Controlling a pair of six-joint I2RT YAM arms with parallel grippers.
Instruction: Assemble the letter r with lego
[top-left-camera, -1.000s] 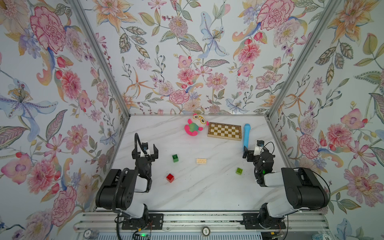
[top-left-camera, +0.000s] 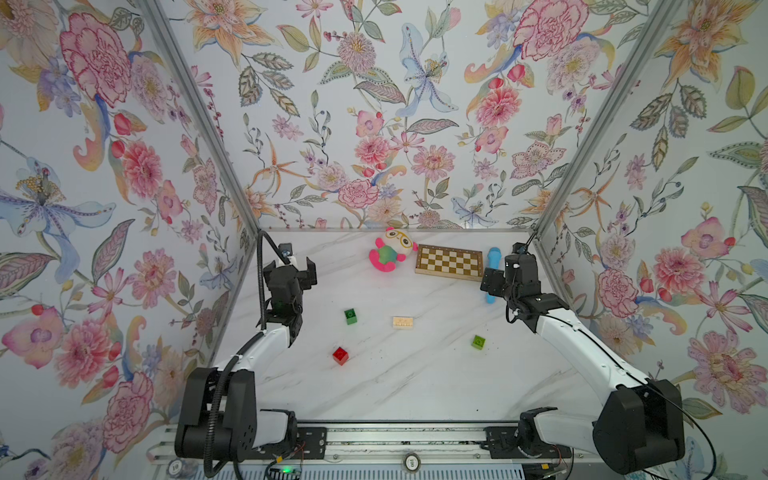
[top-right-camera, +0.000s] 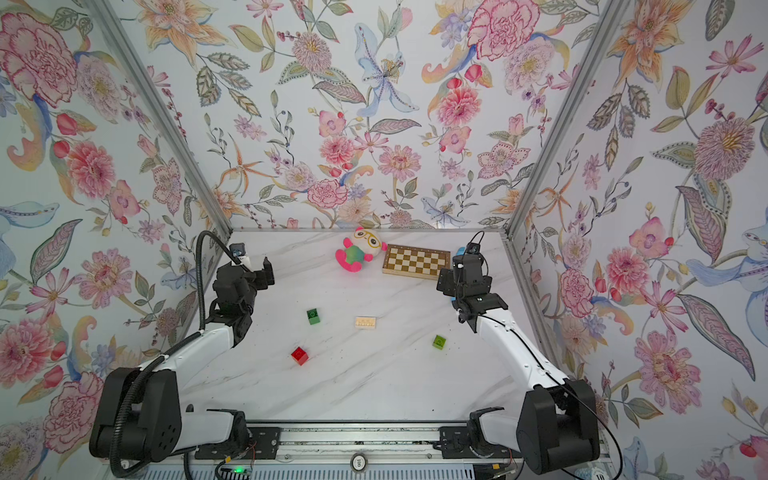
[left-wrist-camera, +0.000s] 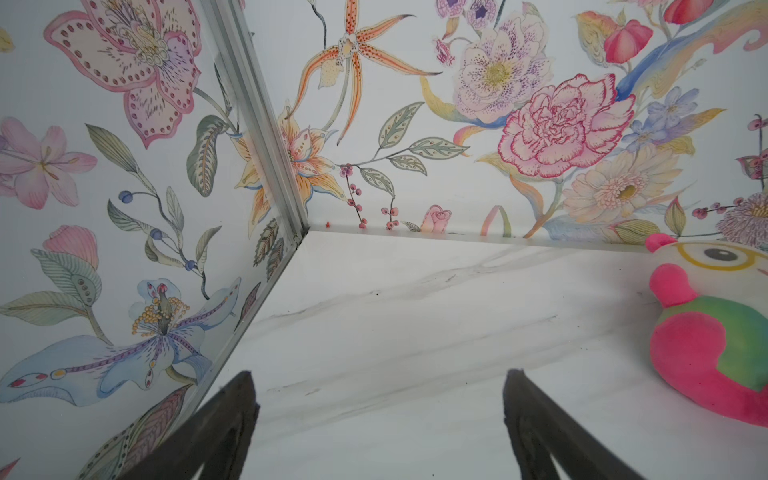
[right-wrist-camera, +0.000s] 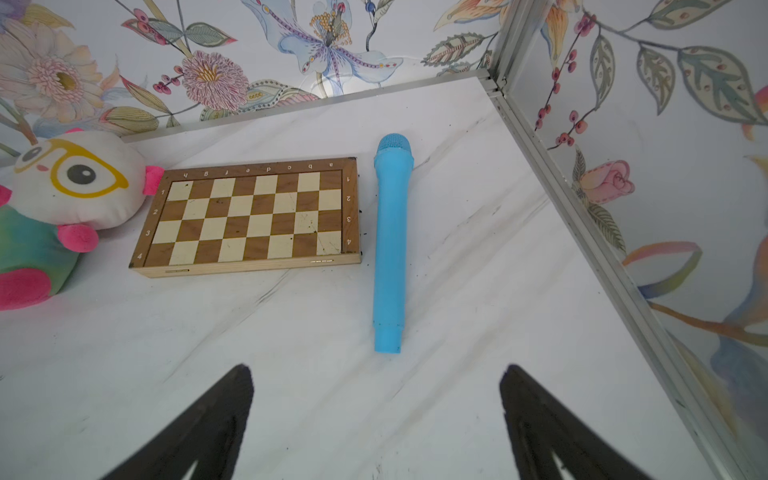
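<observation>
Lego bricks lie apart on the white marble table: a dark green one, a red one, a beige one and a light green one. My left gripper is open and empty, raised at the left side, away from the green and red bricks. My right gripper is also open with nothing between its fingers, over the right side beyond the light green brick. Neither wrist view shows any brick.
Along the back are a pink plush toy, a chessboard and a blue microphone, partly behind the right gripper from above. Patterned walls bound the table on the left, right and back. Its middle and front have free room.
Both arms have extended away from their bases; the left gripper has moved back, and the right gripper has moved back and now covers part of the microphone. The bricks have not moved.
</observation>
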